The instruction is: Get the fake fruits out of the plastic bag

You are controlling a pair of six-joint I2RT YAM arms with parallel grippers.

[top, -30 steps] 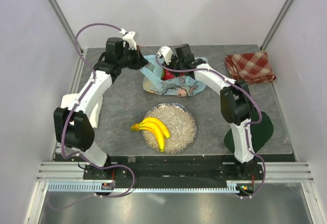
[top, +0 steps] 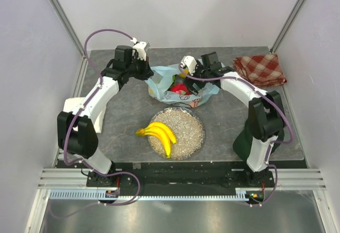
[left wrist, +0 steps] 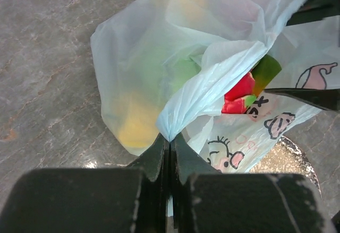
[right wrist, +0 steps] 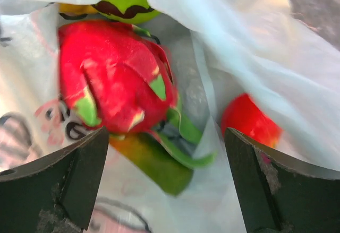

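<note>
A pale blue plastic bag (top: 166,75) lies at the back middle of the table, its mouth pulled apart. My left gripper is shut on a gathered edge of the bag. Inside, a red fruit with green leaves (right wrist: 114,76) shows through the opening, beside a green and orange piece (right wrist: 154,161). A smaller red piece (right wrist: 249,121) lies to the right, partly behind plastic. At the bag's mouth, my right gripper stands open above the contents with nothing between its fingers. Yellow bananas (top: 160,136) rest on the round plate.
The speckled round plate (top: 187,132) sits in front of the bag. A red checked cloth (top: 260,70) lies at the back right, a dark green item (top: 243,144) at the front right, and a white cloth (top: 99,117) at the left.
The bag hung more upright and now sits lower, its mouth wider. My left gripper came down. The right gripper has moved rightward and toward the front.
</note>
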